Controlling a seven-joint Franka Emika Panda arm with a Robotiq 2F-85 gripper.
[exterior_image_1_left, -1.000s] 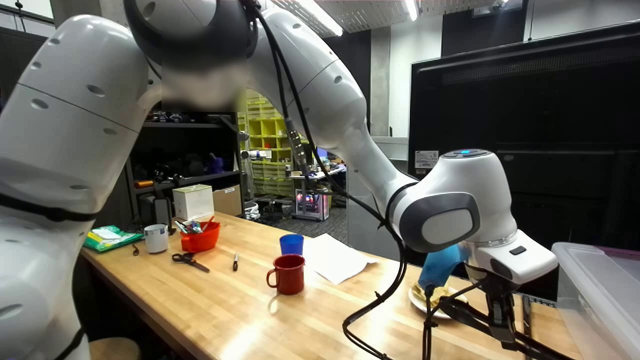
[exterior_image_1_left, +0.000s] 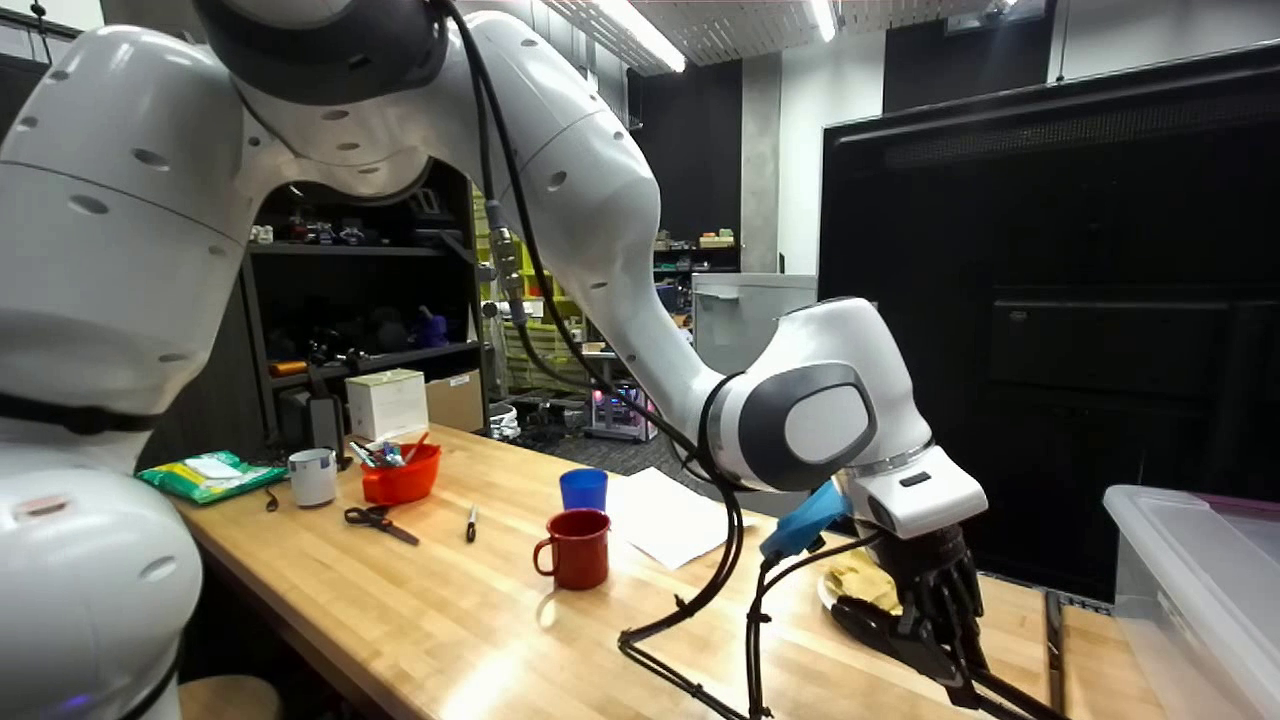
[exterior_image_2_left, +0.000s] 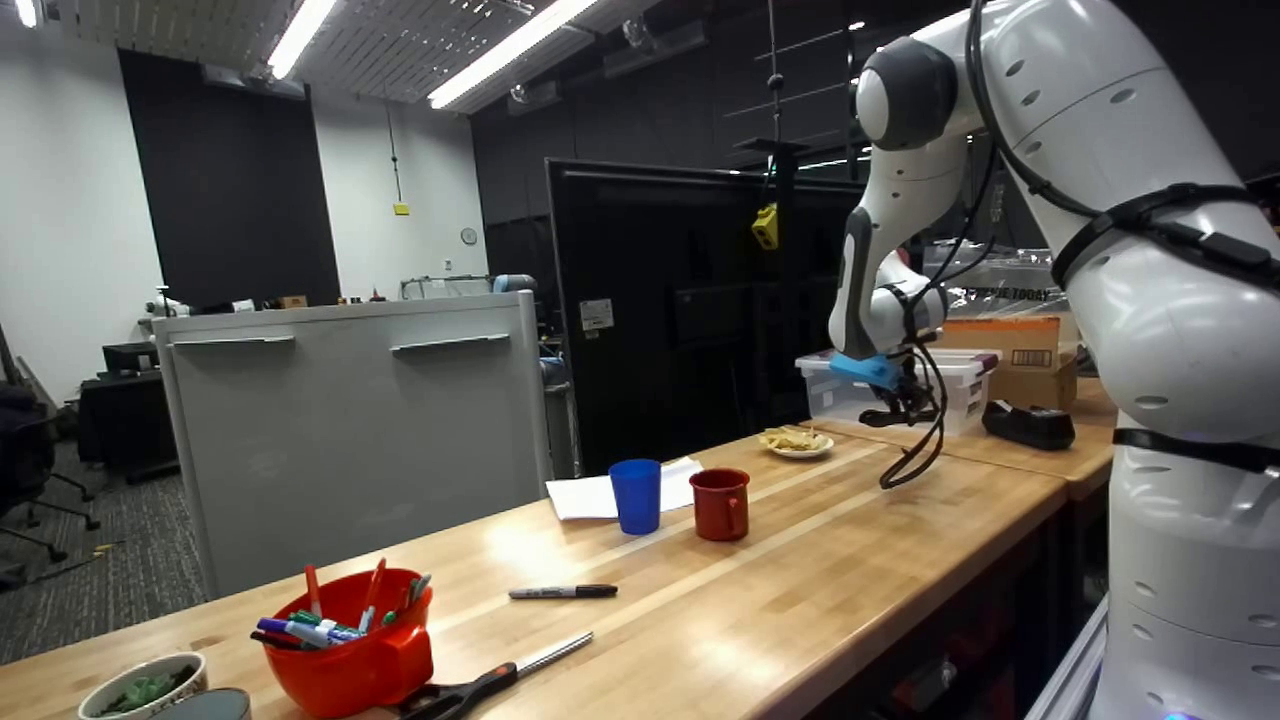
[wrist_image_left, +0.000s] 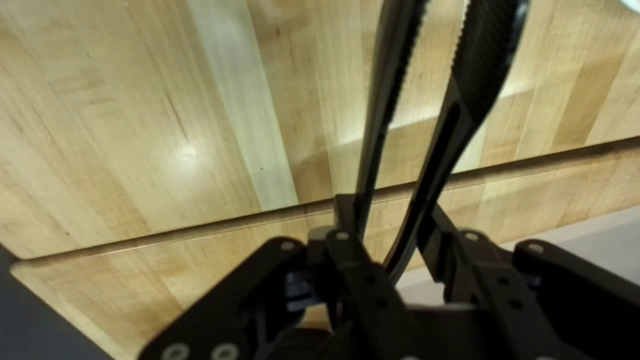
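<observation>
My gripper is shut on a pair of black tongs (wrist_image_left: 480, 81), whose two long arms run up the wrist view with a gap between them and serrated inner edges. Nothing shows between those arms. In exterior view 1 the gripper (exterior_image_1_left: 944, 600) hangs low over the table's right end, and the tongs (exterior_image_1_left: 873, 626) partly cover a white plate of yellowish chips (exterior_image_1_left: 866, 581). From exterior view 2, the chips (exterior_image_2_left: 792, 440) lie heaped on the plate (exterior_image_2_left: 813, 454), and the gripper (exterior_image_2_left: 902, 402) is above the table to their right.
A red mug (exterior_image_1_left: 579, 550), a blue cup (exterior_image_1_left: 584, 488) and white paper (exterior_image_1_left: 672, 516) occupy mid-table. Farther off are a marker (exterior_image_2_left: 564, 592), scissors (exterior_image_2_left: 480, 688) and a red pen container (exterior_image_2_left: 360, 666). A clear plastic bin (exterior_image_1_left: 1200, 600) stands beside the right end.
In exterior view 1 the arm has swung left, back toward its base, and the wrist has turned. The tongs moved with the gripper. Objects on the table stay where they were.
</observation>
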